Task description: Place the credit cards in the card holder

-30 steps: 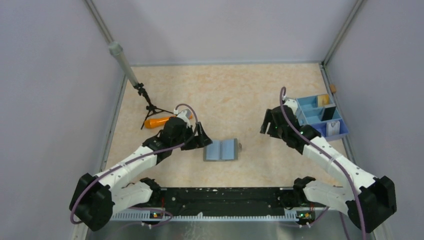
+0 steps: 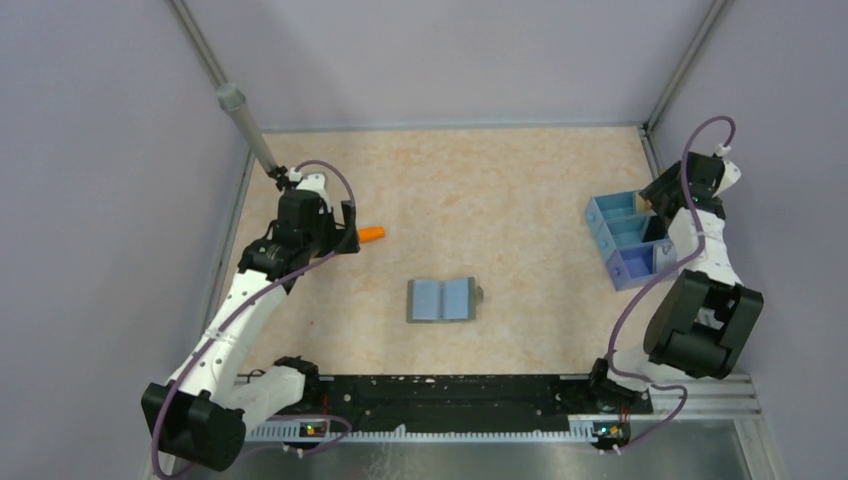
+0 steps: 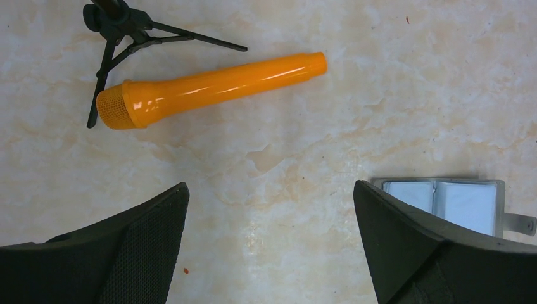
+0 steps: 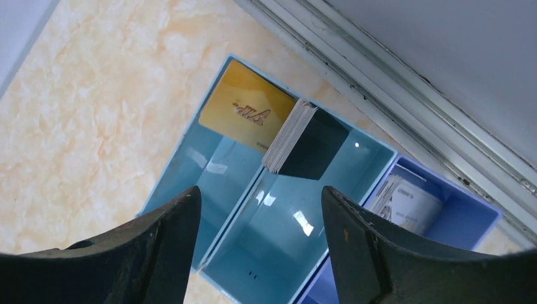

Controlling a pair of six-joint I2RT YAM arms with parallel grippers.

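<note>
In the top view, the card holder (image 2: pixel 441 285) lies open and flat at the front middle of the table, with two pale blue inner sides. Part of the holder (image 3: pixel 468 204) shows at the lower right of the left wrist view, beyond my left gripper, which is open and empty. Above the compartment box at the right hovers my open right gripper, nothing between its fingers. A gold card (image 4: pixel 244 98) and a black card (image 4: pixel 322 145) lean in separate blue compartments ahead of it. A whitish card (image 4: pixel 411 206) sits in the purple compartment, partly hidden by a finger.
The box (image 2: pixel 613 270) stands close to the right wall rail (image 4: pixel 354 85). Near the left gripper lie an orange microphone (image 3: pixel 221 87) and a black tripod (image 3: pixel 183 33). Bare tabletop (image 2: pixel 500 210) stretches between the arms.
My right arm has swung right and back from mid-table to over the box. My left arm has moved back and left, away from the holder toward the microphone.
</note>
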